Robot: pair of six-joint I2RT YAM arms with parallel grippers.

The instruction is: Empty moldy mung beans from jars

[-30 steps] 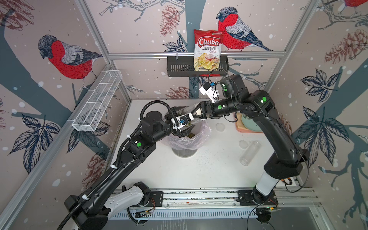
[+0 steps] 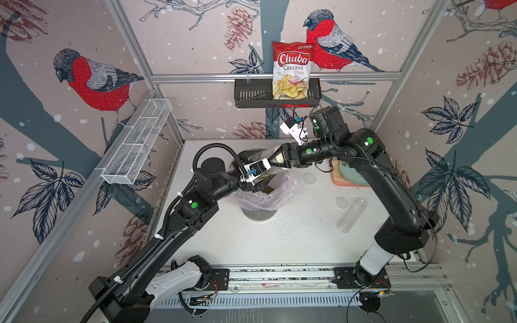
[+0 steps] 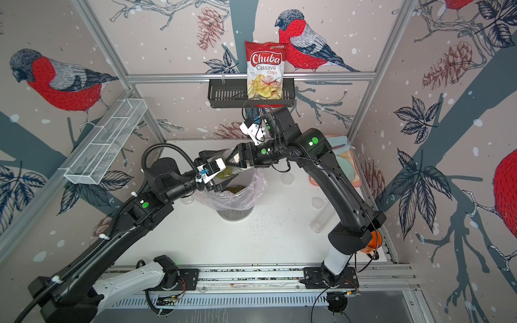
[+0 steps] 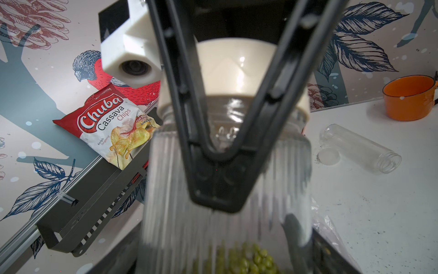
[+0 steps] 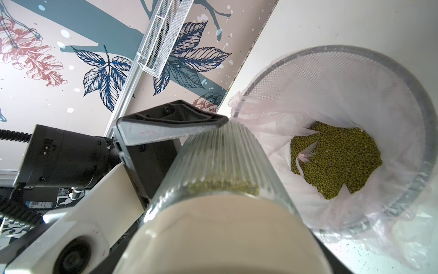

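Note:
A ribbed clear jar with a cream lid hangs over a lined bin; green mung beans show inside it. My left gripper holds around the jar's body, my right gripper is around the lid end; how firmly either grips is unclear. The bag in the bin holds a heap of mung beans. An empty clear jar lies on the table at the right, beside a loose lid.
An orange pot and a board with a green plate are at the right. A shelf with a chips bag is on the back rail, a wire basket on the left. The front table is clear.
Both arms have shifted very slightly; the jar stays between the grippers over the bin.

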